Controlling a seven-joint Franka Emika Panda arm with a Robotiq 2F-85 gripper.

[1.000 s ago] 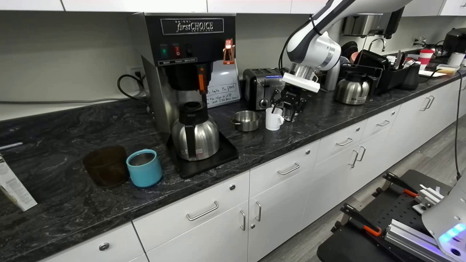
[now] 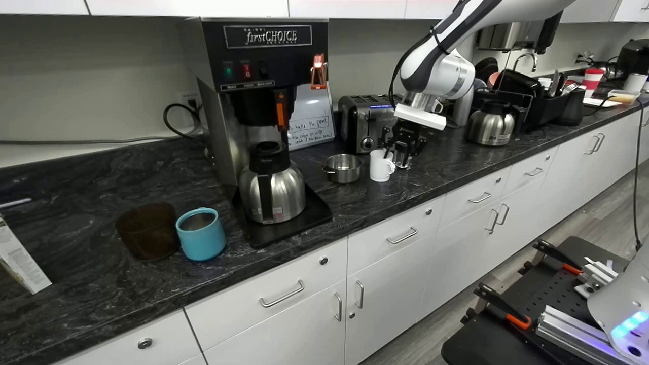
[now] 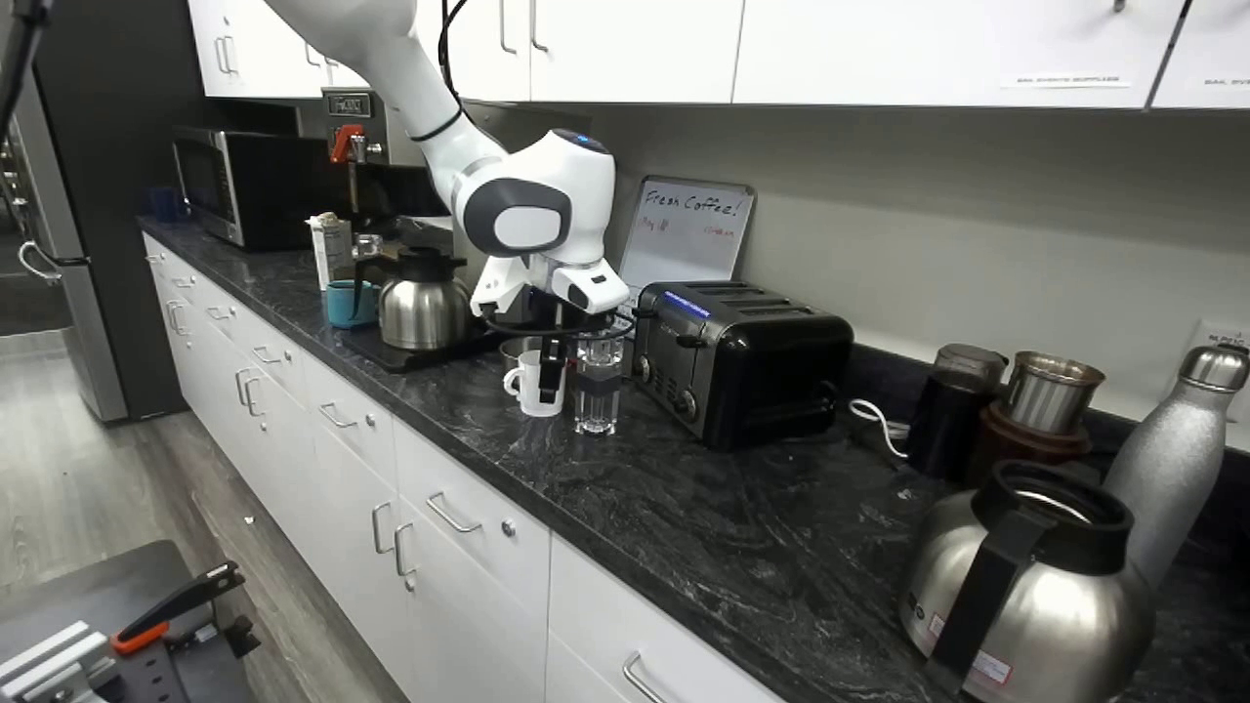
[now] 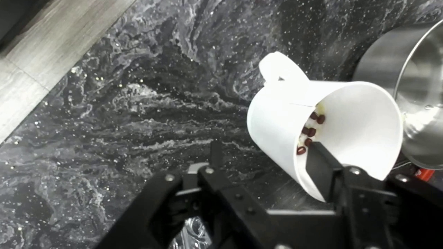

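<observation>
A white mug (image 4: 277,120) stands on the dark countertop with its handle turned toward the counter's front; several reddish-brown beans (image 4: 308,132) lie inside it. Over the mug, my gripper is partly open. One of its fingers (image 4: 322,168) reaches in past the mug's rim, while the other is outside, with a gap between it and the mug wall. In exterior view 2 the mug (image 3: 541,387) is partly covered by a dark finger. A clear glass (image 3: 598,392) stands right beside the mug and the gripper.
A small steel pot (image 2: 344,168) sits close to the mug, on the coffee maker's side. Behind is the toaster (image 3: 750,363). A steel carafe (image 2: 272,189) rests on the coffee maker's base, near a blue mug (image 2: 201,236). Counter toward the front edge is clear.
The gripper's fingers have come closer together, and the finger by the mug has swung inward. The arm and the mug look almost unmoved.
</observation>
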